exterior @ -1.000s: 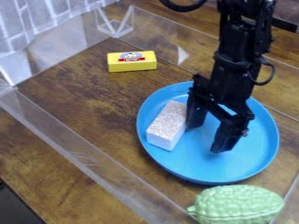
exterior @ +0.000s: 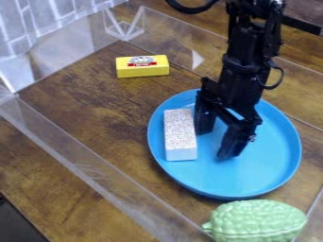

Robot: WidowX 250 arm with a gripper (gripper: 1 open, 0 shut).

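A black robot gripper (exterior: 218, 128) hangs down from the top over a blue plate (exterior: 259, 175), its dark fingers open and low over the plate's middle. A white speckled block (exterior: 179, 134) lies on the left part of the plate, upright along the view's vertical, just left of the gripper. Whether the left finger touches the block is hard to tell.
A yellow box (exterior: 143, 66) lies on the wooden table (exterior: 76, 142) behind and left of the plate. A pale green, bumpy bitter-melon-like object (exterior: 252, 221) sits at the front right. A clear wall runs along the left; the table's middle left is bare.
Since a second ago the white block has turned from slanted to straight. The gripper has shifted a little over the plate.
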